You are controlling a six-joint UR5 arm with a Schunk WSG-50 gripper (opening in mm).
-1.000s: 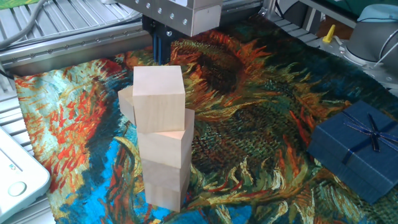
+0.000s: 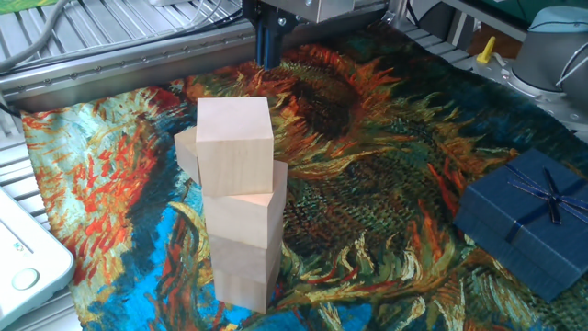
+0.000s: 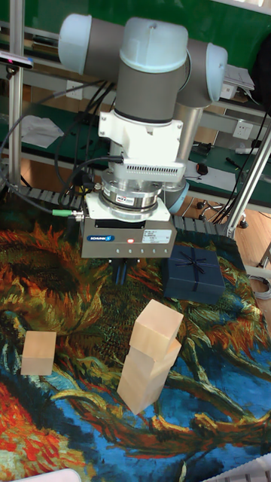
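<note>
A stack of pale wooden blocks stands on the patterned cloth. Its top block (image 2: 235,165) (image 3: 153,327) sits turned relative to the block below (image 2: 241,222), and the lower part of the tower (image 3: 143,382) is upright. Apart from the tower, a single wooden block (image 3: 38,353) rests on the cloth; in exterior view 2 only a corner of that block (image 2: 186,156) shows behind the stack. My gripper (image 2: 267,64) (image 3: 121,281) hangs behind the tower, pointing down and clear of every block. Its dark fingers look close together with no block between them, but their exact opening is unclear.
A dark blue gift box (image 2: 533,216) (image 3: 194,273) with a ribbon bow lies to one side of the tower. A white device (image 2: 28,253) occupies the left edge in exterior view 2. Open cloth (image 2: 367,211) lies between tower and box.
In exterior view 2 the gripper has moved up and to the right in the picture, away from the stack. The blocks and the blue box have stayed in place.
</note>
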